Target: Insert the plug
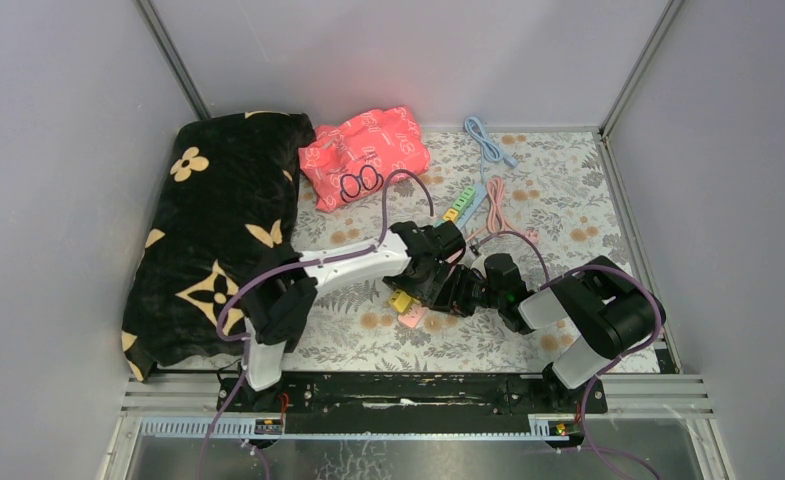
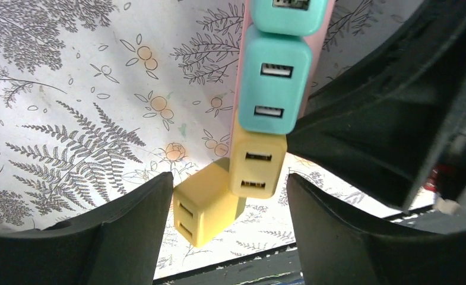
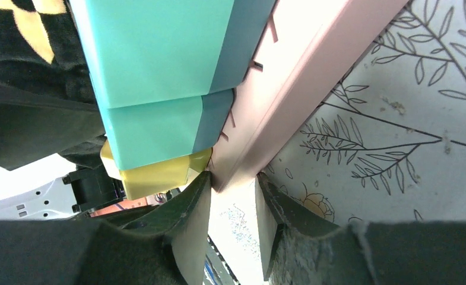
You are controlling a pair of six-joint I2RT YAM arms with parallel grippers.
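Note:
My left gripper stands open over a loose yellow plug (image 2: 209, 208), which lies tilted beside a seated yellow plug (image 2: 258, 166). Cyan plugs (image 2: 275, 80) sit along the pink power strip (image 3: 295, 95) with that yellow one. My right gripper is shut on the strip's end, low over the patterned surface. In the top view both grippers meet near the middle of the table, the left arm partly covering the strip.
A blue strip with green and yellow plugs (image 1: 461, 206) lies behind the grippers, near coiled blue (image 1: 476, 135) and pink cables. A pink pillow (image 1: 364, 155) and black blanket (image 1: 208, 240) fill the back and left. The front-right table surface is clear.

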